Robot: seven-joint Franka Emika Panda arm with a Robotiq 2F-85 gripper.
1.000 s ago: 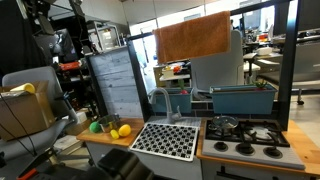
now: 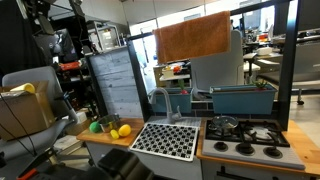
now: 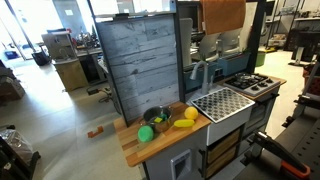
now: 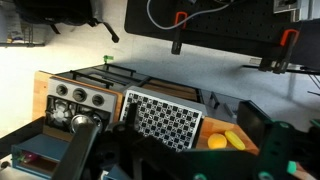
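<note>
My gripper is high over the kitchen set, its dark fingers spread wide with nothing seen between them. Far below lies the white perforated rack (image 4: 165, 121) over the sink area. A round yellow-orange item (image 3: 190, 113) and a longer yellow item (image 3: 184, 123) rest on the wooden counter left of the rack. Beside them are a silver pot (image 3: 158, 118) with something colourful inside and a green item (image 3: 146, 133). Another pot, silver (image 2: 227, 122), sits on the stove (image 2: 258, 134) at the right.
An orange cloth (image 2: 192, 38) hangs above the sink. Behind the rack stands the faucet (image 2: 164, 98), with blue-green bins (image 2: 243, 102) on the shelf to the right. A grey panel (image 3: 147, 65) rises behind the left counter. The rack's top looks clear.
</note>
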